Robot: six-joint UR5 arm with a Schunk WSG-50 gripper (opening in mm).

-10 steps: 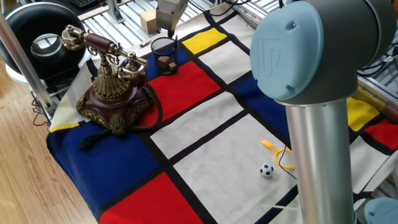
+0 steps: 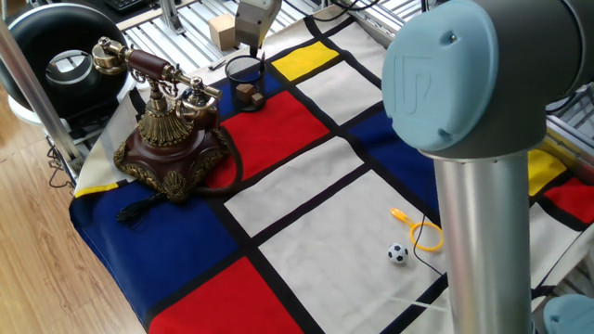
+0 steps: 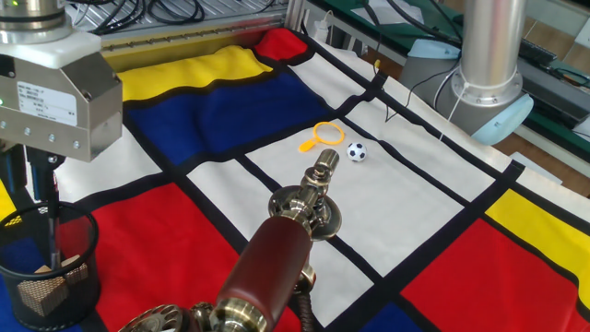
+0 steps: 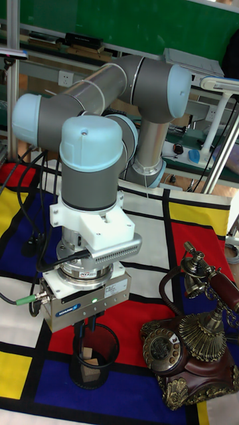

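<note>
A black mesh pen holder (image 2: 246, 72) stands on a blue patch of the cloth, with wooden blocks (image 2: 249, 94) inside it. My gripper (image 4: 85, 331) points down at the holder's mouth, its dark fingers (image 3: 42, 177) at or just over the rim. A thin dark part runs on below them into the holder in exterior view 2; whether it is a fingertip or a held thing is unclear. The blocks (image 3: 55, 284) lie low in the mesh, seemingly below the fingers. How wide the fingers stand cannot be made out.
An ornate old-style telephone (image 2: 172, 144) stands close to the holder. Farther off on a white patch lie a small football (image 2: 397, 253) and a yellow-orange ring with a handle (image 2: 426, 236). A wooden box (image 2: 223, 32) sits behind the cloth. The cloth's middle is clear.
The arm's large blue-capped joint and its metal tube have shifted slightly right in exterior view 1. The gripper has hardly moved; the holder, blocks, telephone and ball stay put.
</note>
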